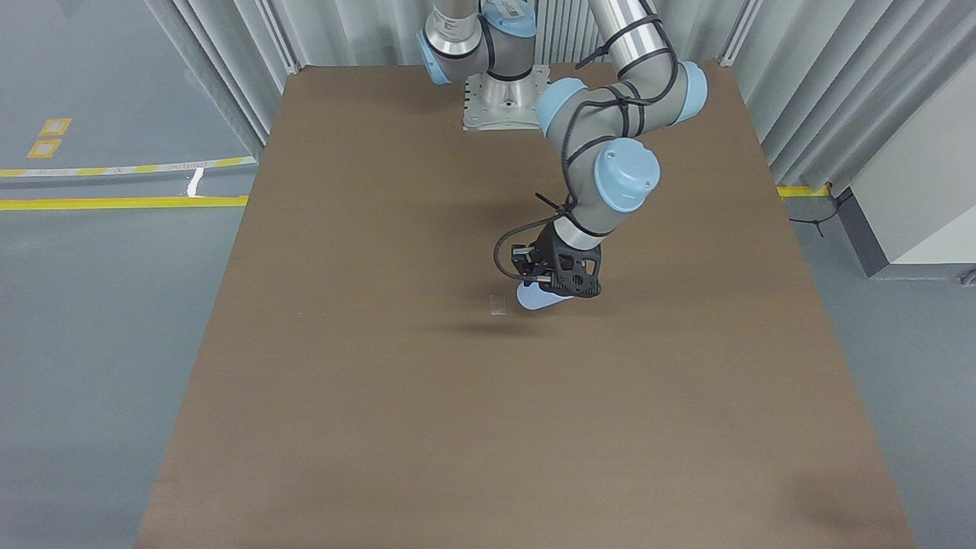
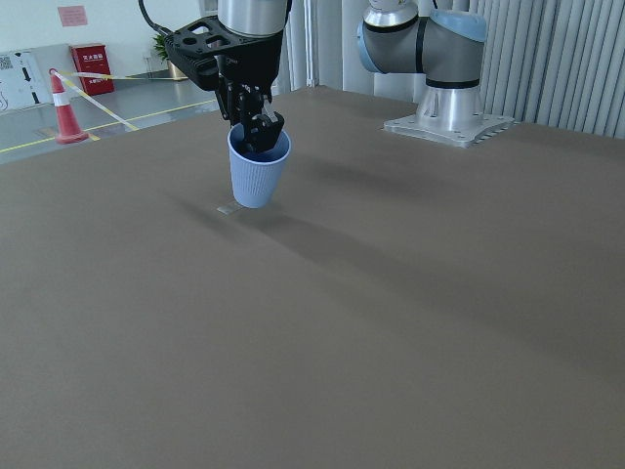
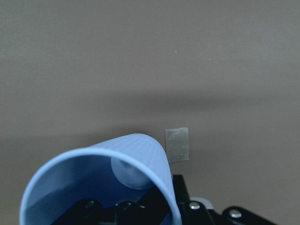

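Note:
A ribbed light-blue cup [image 2: 256,181] hangs upright in the left view from my black gripper [image 2: 262,132], whose fingers reach into and over its rim, shut on the cup wall. In the front view the cup [image 1: 537,296] shows only partly, beneath the gripper [image 1: 540,270]. The wrist view has the cup [image 3: 145,154] filling the lower left, mouth toward the camera, with black finger parts inside and right of it. A small clear tape patch [image 3: 177,144] lies on the table just beside it.
The brown tabletop [image 1: 476,412] is otherwise bare. My own arm on a mounting plate [image 1: 501,114] stands at the back. The table edges drop to the floor on both sides.

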